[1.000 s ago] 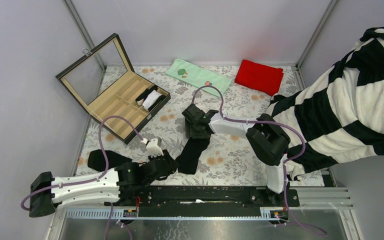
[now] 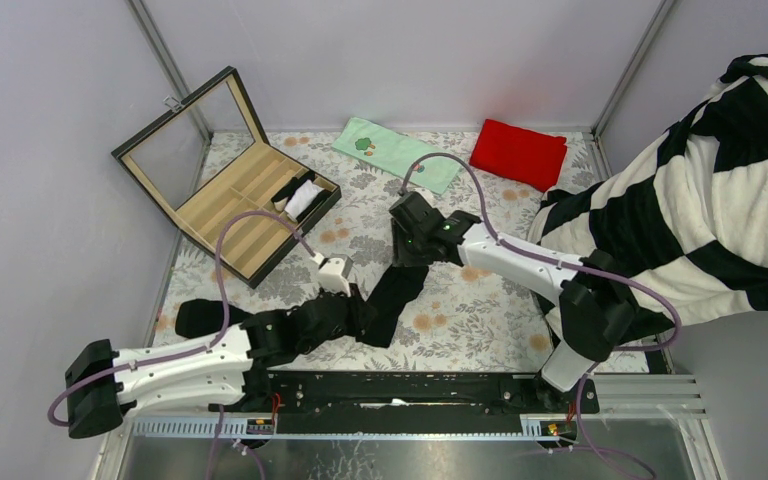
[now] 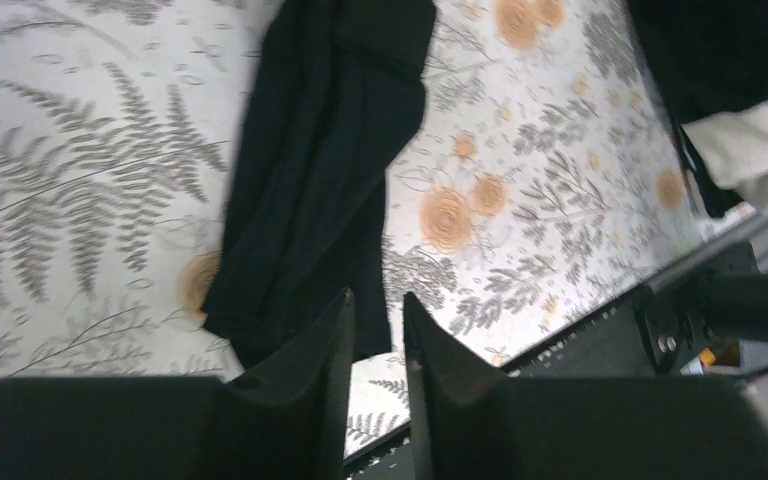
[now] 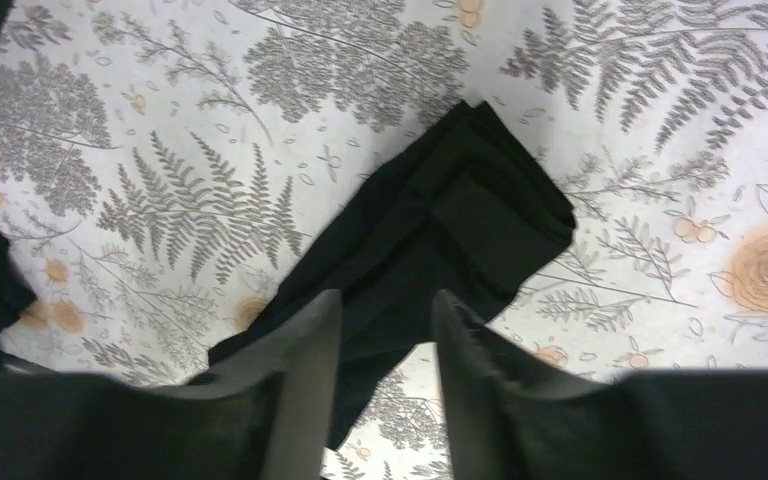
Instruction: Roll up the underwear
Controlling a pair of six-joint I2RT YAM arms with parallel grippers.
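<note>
The black underwear (image 2: 394, 300) lies as a long folded strip on the patterned table, slanting between my two arms. In the right wrist view, a small flap is folded back at the far end of the underwear (image 4: 500, 235). My right gripper hovers above the cloth, its fingers parted and empty. In the left wrist view, the near end of the underwear (image 3: 305, 220) extends beneath my left gripper, whose fingers are apart by a small gap with no fabric between them. From the top, both fingertips are largely hidden by the arms.
An open divided box (image 2: 245, 205) with rolled dark and white items stands at the left back. A green cloth (image 2: 385, 148) and a red cloth (image 2: 518, 153) lie behind. Another black garment (image 2: 200, 318) lies left; a checkered blanket (image 2: 700, 200) covers the right.
My right arm has lifted and shifted right and slightly back from the underwear's far end. My left arm has moved right and back, nearer the cloth. The underwear itself has barely shifted.
</note>
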